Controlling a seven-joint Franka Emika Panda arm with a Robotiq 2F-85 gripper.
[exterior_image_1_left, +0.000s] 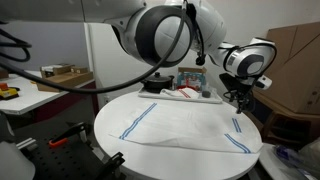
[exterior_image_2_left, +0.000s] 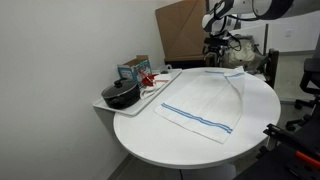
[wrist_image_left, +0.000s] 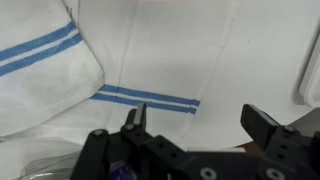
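Note:
A white cloth with blue stripes is spread over the round white table, its other striped end at the right. In exterior view 2 the near stripes lie toward the table's front. My gripper is above the table's right side, pointing down and open. In the wrist view nothing is between the fingers of the gripper. Below it, a folded-over cloth corner with blue stripes shows at the left, and more stripes run across the middle.
A black pot stands on a white tray at the table's back edge, with boxes and a red item beside it. Cardboard boxes are behind at the right. The table's middle holds only the cloth.

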